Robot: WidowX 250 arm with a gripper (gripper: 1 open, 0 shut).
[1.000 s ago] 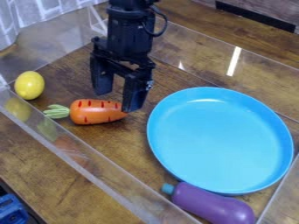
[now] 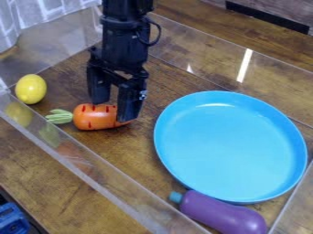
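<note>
The black gripper [image 2: 108, 97] hangs from the top of the view, tilted down over an orange toy carrot [image 2: 93, 119] with dark stripes and pale green leaves. Its fingertips are low at the carrot, on either side of its upper right part; whether they touch or grip it is not clear. To the right is a large empty blue plate [image 2: 230, 144].
A yellow lemon [image 2: 31, 89] lies at the left. A purple toy eggplant [image 2: 222, 212] lies below the plate at the front right. Clear plastic walls [image 2: 98, 179] border the wooden surface. The back middle has free room.
The gripper has moved down and slightly left, closer onto the carrot. The other objects have not visibly moved.
</note>
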